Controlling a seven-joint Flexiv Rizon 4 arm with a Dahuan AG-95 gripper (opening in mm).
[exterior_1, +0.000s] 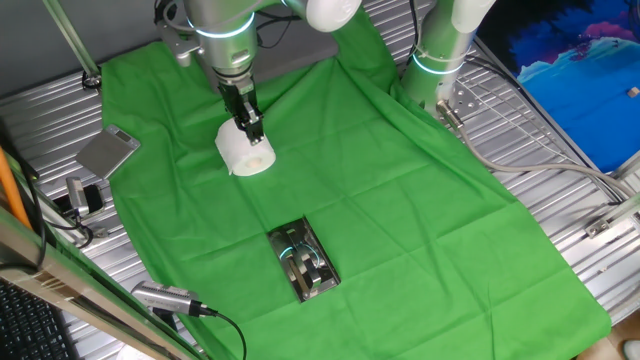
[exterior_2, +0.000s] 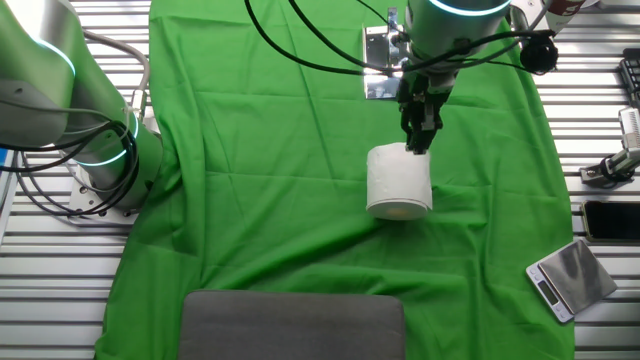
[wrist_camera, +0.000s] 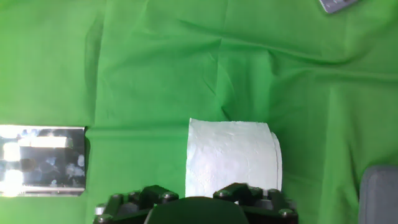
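A white paper roll (exterior_1: 240, 154) lies on its side on the green cloth, with one round end toward the front of exterior view 1. My gripper (exterior_2: 420, 146) points down over the roll in both exterior views. In the wrist view the roll (wrist_camera: 233, 155) fills the lower middle, and the dark fingers (wrist_camera: 158, 195) come in from the bottom edge, overlapping its near part. Nothing clearly shows clamped between them. How far the fingers are apart, and whether they touch the roll, is hard to tell.
A shiny metal tray-like piece (exterior_1: 304, 260) lies on the cloth in front of the roll. A small scale (exterior_1: 108, 152) sits at the cloth's left edge, and a dark grey pad (exterior_2: 292, 325) lies behind the roll. The cloth's right part is clear.
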